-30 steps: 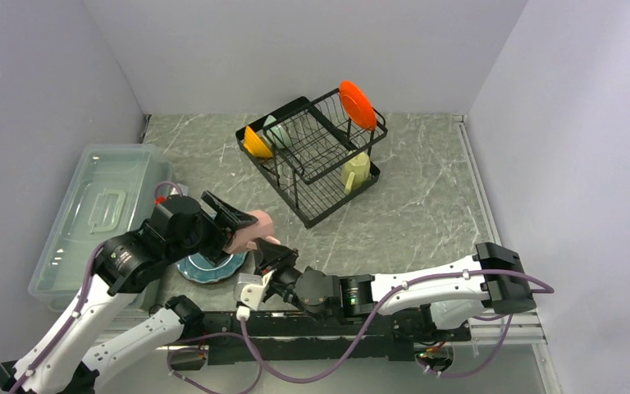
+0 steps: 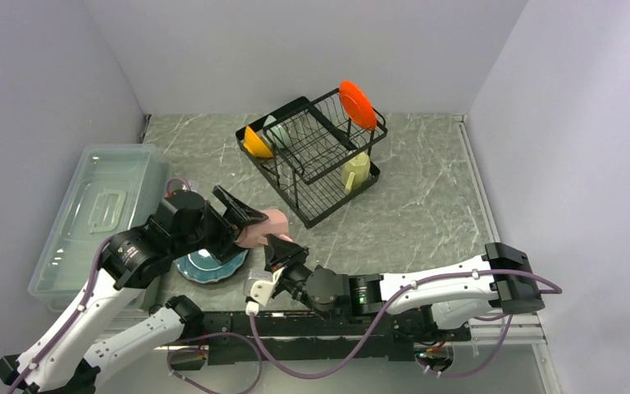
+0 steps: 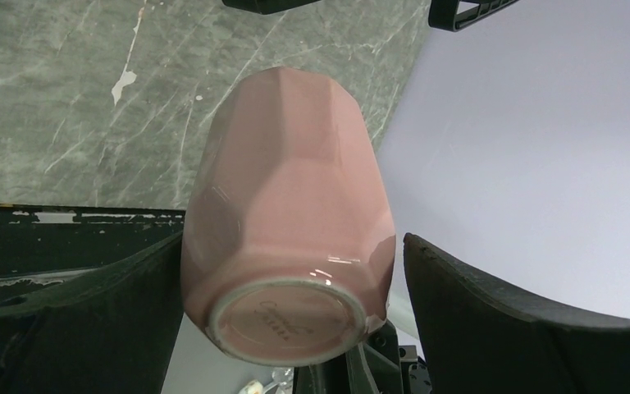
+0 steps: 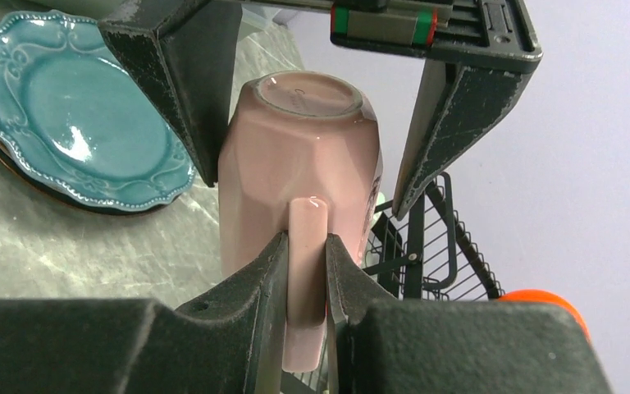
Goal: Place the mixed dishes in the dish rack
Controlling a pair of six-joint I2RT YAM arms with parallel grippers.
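A pink mug (image 2: 272,226) is held up off the counter, lying on its side in the top view. Its handle (image 4: 307,263) sits between the pads of my right gripper, which is shut on it. My left gripper stands open around the mug's body near its base, with a finger on either side. One left fingertip is close to or touching the wall; a narrow gap shows at the other. Teal plates (image 4: 90,123) lie stacked on the counter at the left, partly under the left arm. The black two-tier dish rack (image 2: 316,215) stands behind.
In the rack are an orange plate (image 2: 358,104), a yellow bowl (image 2: 257,144), a pale green dish (image 2: 276,131) and a yellow-green mug (image 2: 356,171). A clear lidded bin (image 2: 102,217) fills the left side. Counter (image 2: 426,213) right of the rack is bare.
Both arms and the pink mug have shifted slightly right in the top view. The left fingers now look wider apart around the mug. The rack and its dishes have stayed put.
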